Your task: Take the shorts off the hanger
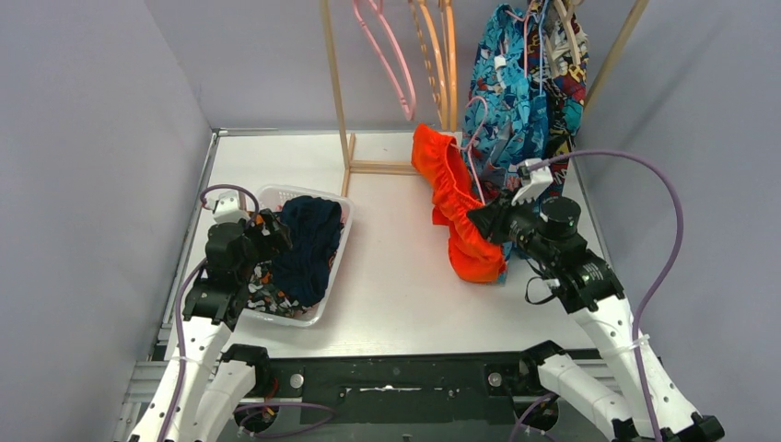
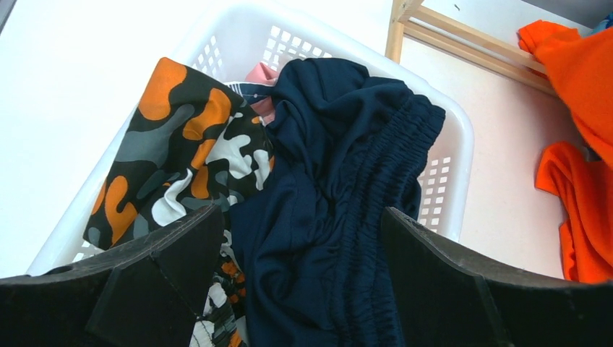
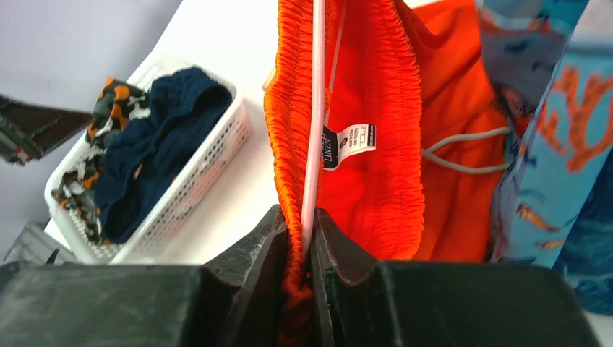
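Bright orange shorts (image 1: 467, 216) with a gathered waistband (image 3: 405, 144) hang from my right gripper (image 1: 486, 214), low over the right half of the table. That gripper is shut on the waistband and on the pink hanger (image 3: 315, 108) running along it, as the right wrist view shows. The hanger's pink hook (image 1: 476, 103) rises above the shorts in the top view, and its hold on any rail cannot be made out. My left gripper stands open over the basket, nothing between its fingers.
A white basket (image 1: 320, 304) with navy and camouflage clothes stands on the left. Blue patterned shorts (image 1: 502, 83) hang behind the orange pair. Empty pink hangers (image 1: 391, 60) and wooden hangers (image 1: 442, 64) hang at the back. The table's middle is clear.
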